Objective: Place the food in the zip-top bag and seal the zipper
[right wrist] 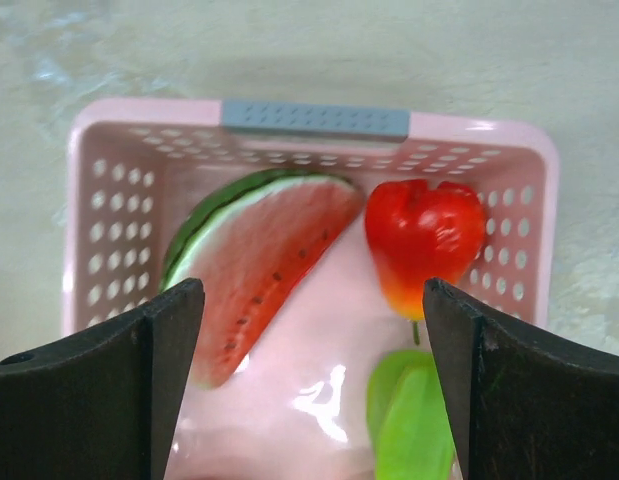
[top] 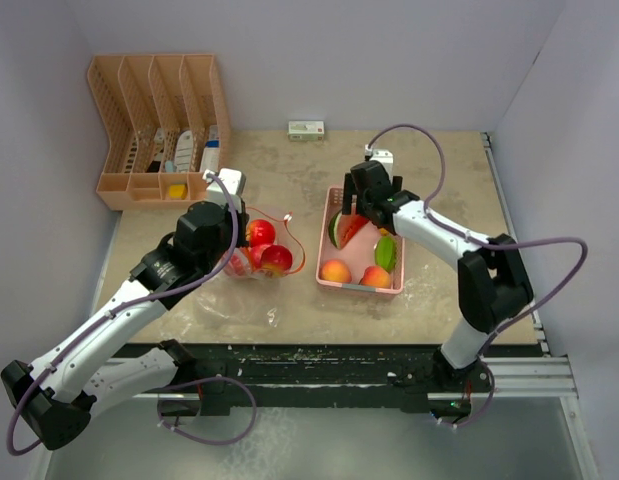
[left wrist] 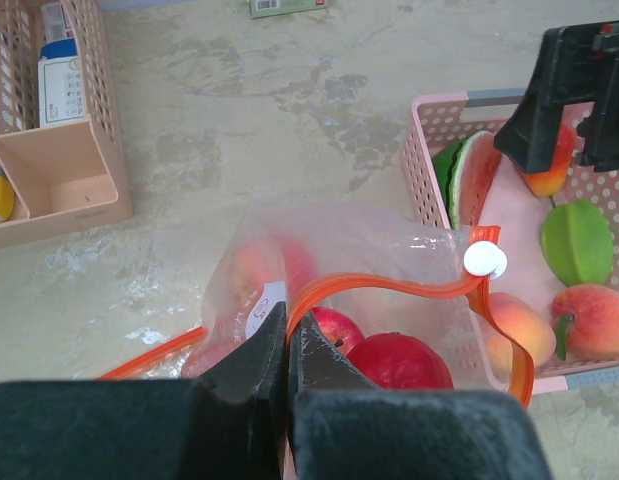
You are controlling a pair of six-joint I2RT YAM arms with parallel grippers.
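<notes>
A clear zip bag (left wrist: 379, 320) with orange edging and white slider (left wrist: 484, 258) holds several red fruits, left of the pink basket (top: 329, 278). My left gripper is shut at the bag's upper edge. My right gripper hangs part open over the basket, nothing between its fingers. Below it lie a watermelon slice (right wrist: 249, 270), a red wax apple (right wrist: 424, 240) and a green fruit (right wrist: 409, 420); two peaches (top: 336, 270) lie at the basket's front.
A compartmented organiser (top: 159, 120) stands at the back left, with a small box (top: 306, 129) at the back middle. The table's right side is clear beside the basket.
</notes>
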